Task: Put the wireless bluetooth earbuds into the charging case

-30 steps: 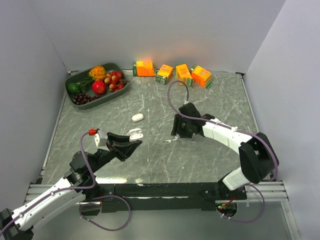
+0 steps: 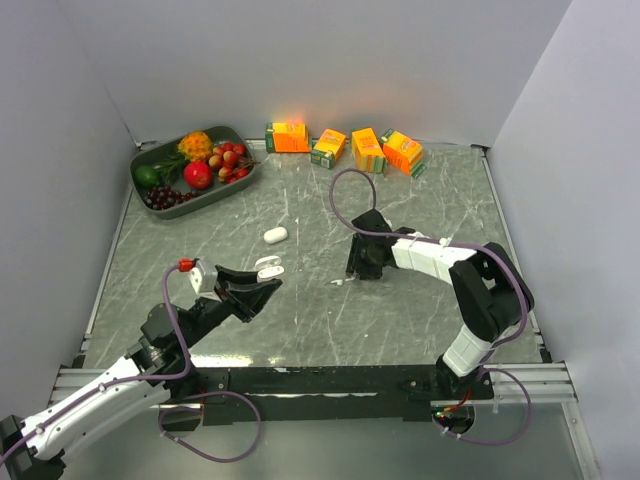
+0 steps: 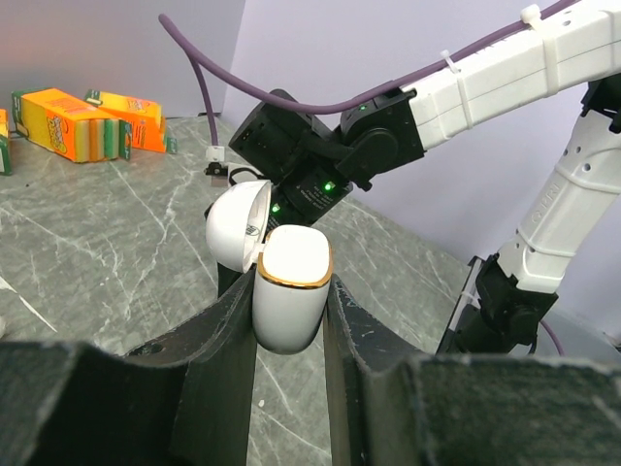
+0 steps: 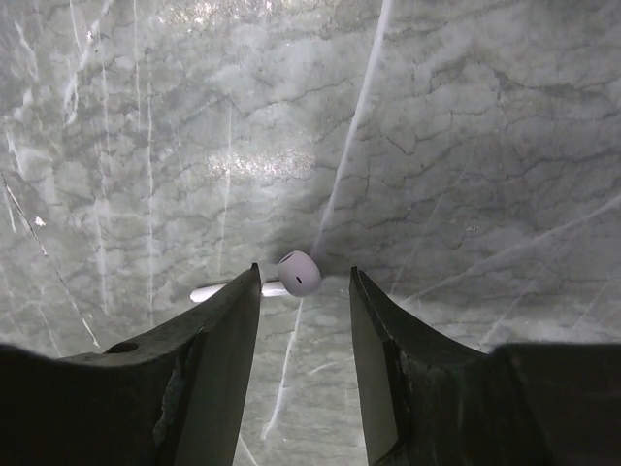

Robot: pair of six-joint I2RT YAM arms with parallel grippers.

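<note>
The open white charging case (image 3: 291, 301) is held up in my left gripper, which is shut on it, left of centre in the top view. A white earbud (image 4: 299, 274) lies on the marble table with its stem pointing left. My right gripper hangs over it, fingers apart, one to each side of the earbud's head. A small white object (image 2: 275, 235), rounded, lies on the table behind the case.
A tray of fruit (image 2: 155, 156) stands at the back left. Several orange cartons (image 2: 287, 138) line the back wall. Another earbud lies on the table (image 2: 300, 200) just left of the first earbud. Purple cables loop above both arms.
The right arm's elbow has shifted back and left, and its gripper has moved slightly over the earbud. The left gripper and case have stayed still.
</note>
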